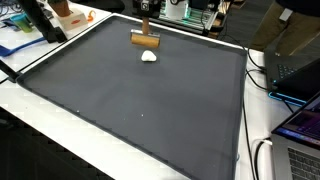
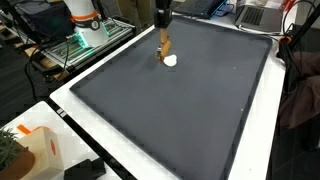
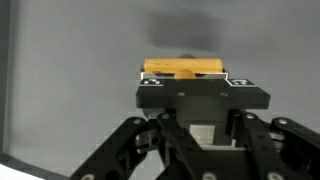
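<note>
An orange-brown wooden block (image 1: 145, 40) is held lengthwise across my gripper, which is shut on it. Its long side spans the upper middle of the wrist view, with a small orange part between it and the black gripper body. In the second exterior view the block (image 2: 165, 47) appears end-on beneath the arm, close to a small white object (image 2: 170, 60). That white object (image 1: 149, 56) lies on the dark table, just nearer the first exterior camera than the block. Whether the block touches the table is hard to tell.
The dark grey table (image 1: 140, 100) is otherwise largely bare, with wide free room in its middle. A laptop (image 2: 264, 18) and cables lie beyond one edge. Various items, including an orange-brown container (image 1: 70, 12), stand off another edge.
</note>
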